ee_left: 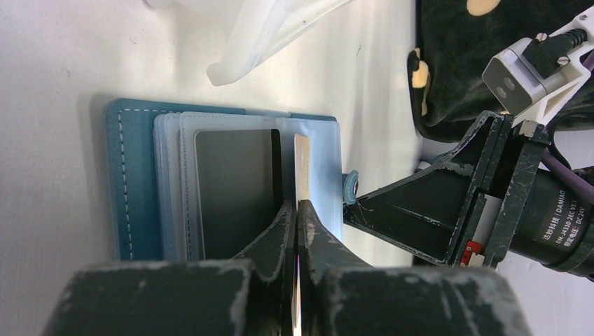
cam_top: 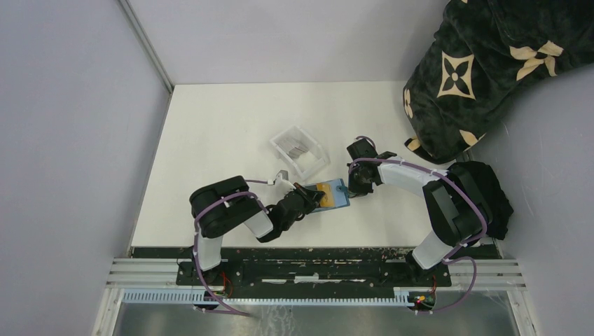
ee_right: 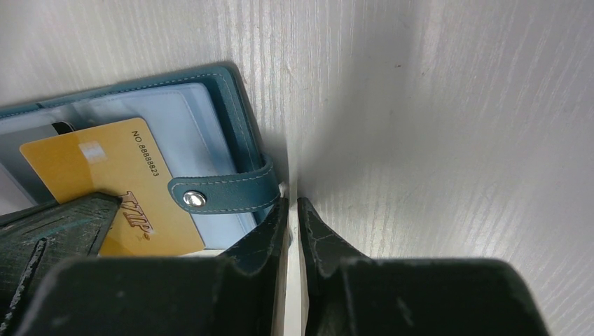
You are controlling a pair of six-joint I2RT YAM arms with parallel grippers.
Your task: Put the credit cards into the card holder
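A blue card holder (cam_top: pixel 340 190) lies open on the table, its clear sleeves (ee_left: pixel 168 175) and stitched teal cover (ee_right: pixel 238 115) facing up. My left gripper is shut on a gold card, whose edge shows between the fingers in the left wrist view. The card lies over the holder's pale sleeve; how far it sits inside a pocket is hard to tell. At the holder's right edge, beside the snap strap (ee_right: pixel 224 192), my right gripper is shut on what seems to be the cover's edge, mostly hidden by a finger.
Just behind the holder stands a white tray (cam_top: pixel 282 133) with several pale cards (cam_top: pixel 295 149) in it. A dark patterned cushion (cam_top: pixel 462 77) leans at the back right. The table's left and back areas are otherwise clear.
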